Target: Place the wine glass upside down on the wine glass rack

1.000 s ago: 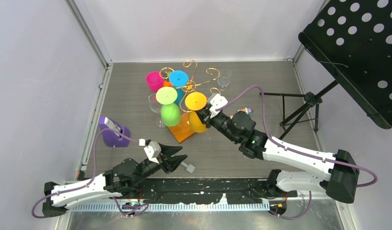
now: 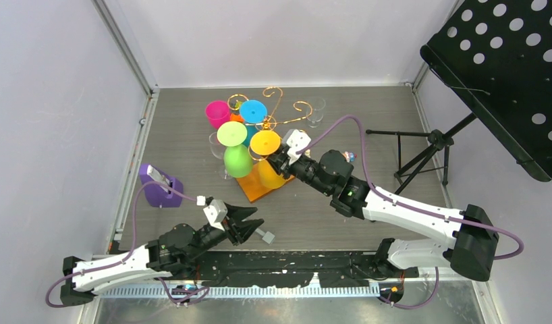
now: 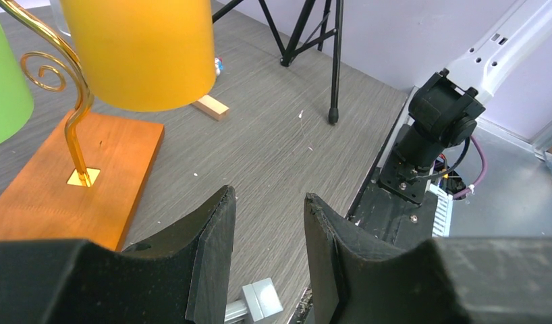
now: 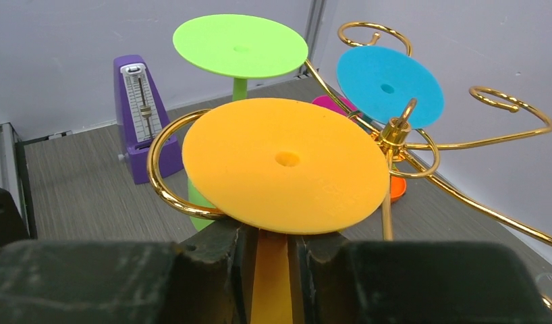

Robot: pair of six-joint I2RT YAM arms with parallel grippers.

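A yellow wine glass hangs upside down, its round foot (image 4: 287,182) on top. My right gripper has its fingers on both sides of the stem just below the foot, with no clear gap showing. The curl of a gold rack arm (image 4: 158,165) passes beside and under the foot's left edge; whether the foot rests on it is hard to tell. In the left wrist view the yellow bowl (image 3: 142,54) hangs over the rack's orange wooden base (image 3: 135,145). My left gripper stands apart in front, open and empty.
Green (image 4: 239,44) and blue (image 4: 388,84) glass feet sit on neighbouring rack arms. A clear glass (image 2: 316,108) stands behind the rack, and a purple metronome (image 2: 161,185) is at left. Black stand legs (image 2: 438,142) are at right. The front right floor is clear.
My right gripper has moved left with the yellow glass, bringing it closer to the rack's centre. The rack has shifted slightly. My left arm has stayed put.
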